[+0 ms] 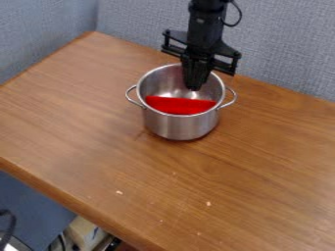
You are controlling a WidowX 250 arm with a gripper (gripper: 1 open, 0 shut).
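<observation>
A steel pot [181, 125] with two loop handles stands on the wooden table. A red object [177, 104] lies inside it, low down. My black gripper [197, 76] hangs over the back half of the pot, its lower end just inside or at the rim. Whether its fingers are open or shut, and whether anything is between them, I cannot tell from this view.
The table [92, 137] is clear to the left, right and front of the pot. A speckled grey wall [281, 54] stands behind it. Cables and dark items lie off the table at the lower left.
</observation>
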